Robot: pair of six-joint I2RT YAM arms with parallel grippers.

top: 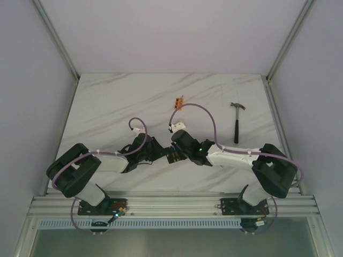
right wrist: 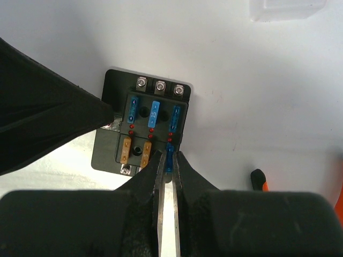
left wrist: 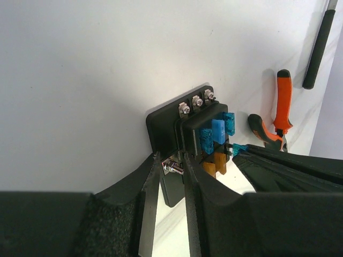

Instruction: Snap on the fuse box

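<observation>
The black fuse box (top: 174, 158) lies on the white table between my grippers. In the left wrist view, my left gripper is shut at the near side of the fuse box (left wrist: 163, 128), on the box by its metal terminal end. In the right wrist view, my right gripper is shut on a blue fuse (right wrist: 169, 150) at the lower right of the fuse box (right wrist: 112, 91), below a row of three blue fuses. Two tan fuses sit to its left.
Orange-handled pliers (left wrist: 283, 101) lie beside the box, with a hammer (top: 237, 123) farther right. A translucent container (right wrist: 286, 8) shows at the edge of the right wrist view. The back of the table is mostly clear.
</observation>
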